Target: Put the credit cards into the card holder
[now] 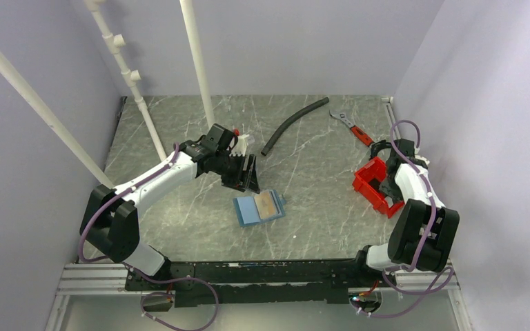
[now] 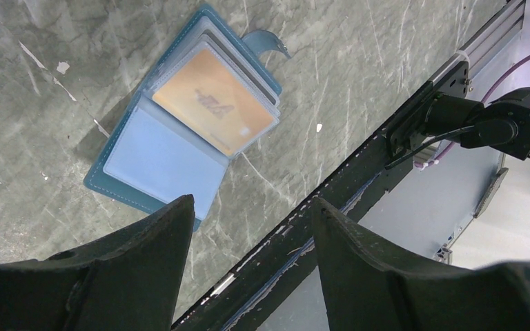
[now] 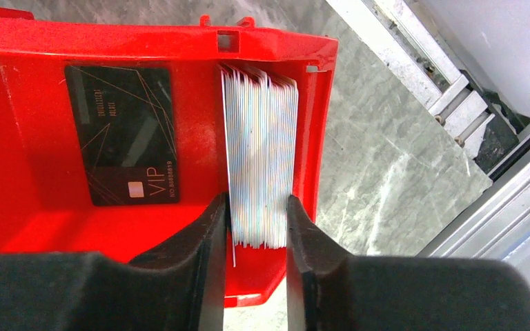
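The blue card holder (image 2: pixel 128 196) lies unfolded on the table in the left wrist view, with a clear pocket (image 2: pixel 210 103) on one half and a strap at its edge. My left gripper stands open above and beside it, empty. In the right wrist view, a packed row of white-edged credit cards (image 3: pixel 259 158) stands on edge at one end of a red box (image 3: pixel 179 43). My right gripper has a finger on either side of that row; whether it is clamped on any cards cannot be told. A black VIP card (image 3: pixel 124 138) lies flat in the box.
Behind the red box lies an adjustable wrench (image 1: pixel 352 127) with a red handle. A dark curved tube (image 1: pixel 293 124) is at the back middle. The tabletop between holder and box is clear. A wall (image 1: pixel 486 158) rises close to the right arm.
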